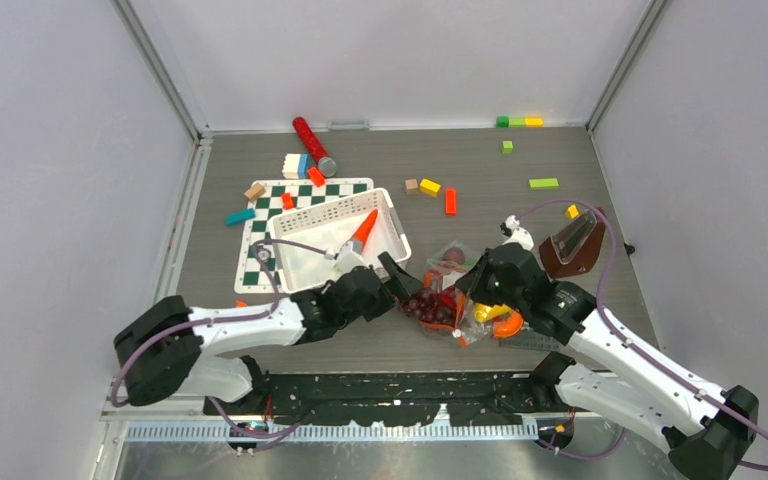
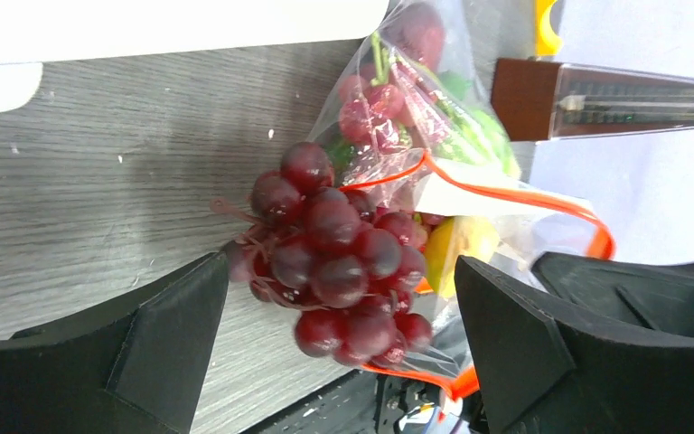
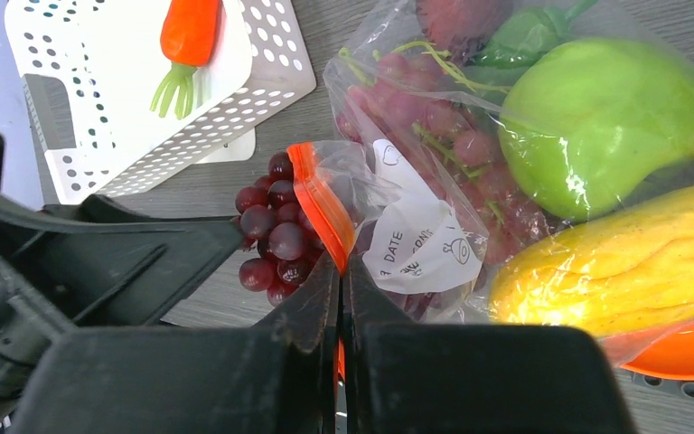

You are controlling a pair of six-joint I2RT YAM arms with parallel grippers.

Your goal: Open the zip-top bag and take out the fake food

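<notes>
A clear zip top bag (image 3: 407,208) with an orange zip edge stands open toward the left, food inside it. Dark red grapes (image 2: 339,262) bulge out of its mouth. My left gripper is open, its fingers on either side of the grapes; whether they touch cannot be told. My right gripper is shut on the bag's orange edge. Through the plastic show a green pepper-like piece (image 3: 610,122), a yellow corn-like piece (image 3: 614,258) and lighter red grapes (image 3: 461,136). A carrot (image 1: 364,230) lies in the white basket (image 1: 392,215).
Left of the bag, the basket rests partly on a green-and-white checkered board (image 1: 250,255). A brown box (image 1: 572,248) stands right of the right arm. Small blocks, such as a red one (image 1: 450,201), lie scattered behind the bag.
</notes>
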